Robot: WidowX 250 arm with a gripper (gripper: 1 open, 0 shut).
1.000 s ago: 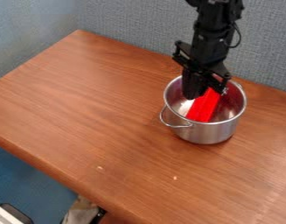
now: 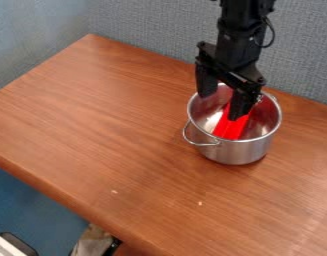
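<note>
A steel pot (image 2: 235, 147) with a wire handle stands on the wooden table at the right. Inside it lies a red elongated object (image 2: 230, 127). My black gripper (image 2: 223, 93) is over the pot, open, its fingers at about rim height above the red object. I cannot tell whether they touch it.
The wooden table (image 2: 92, 120) is bare to the left and in front of the pot. A grey wall stands behind it. The table's edge runs along the lower left, with blue floor beyond.
Since a second ago my gripper has risen and its fingers have spread apart over the pot. The pot looks unmoved.
</note>
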